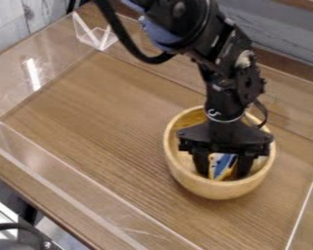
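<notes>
A pale yellow bowl (186, 168) stands on the right half of the wooden table. My black gripper (225, 146) reaches down into it from above, its fingers spread across the inside. A small blue and yellow item (225, 166) shows between the fingers at the bowl's bottom, partly hidden by them. I cannot see clearly whether the fingers press on it.
The wooden table (81, 127) is clear to the left and front of the bowl. A small clear plastic bracket (94, 31) sits at the back left. A brown wooden ledge runs along the back.
</notes>
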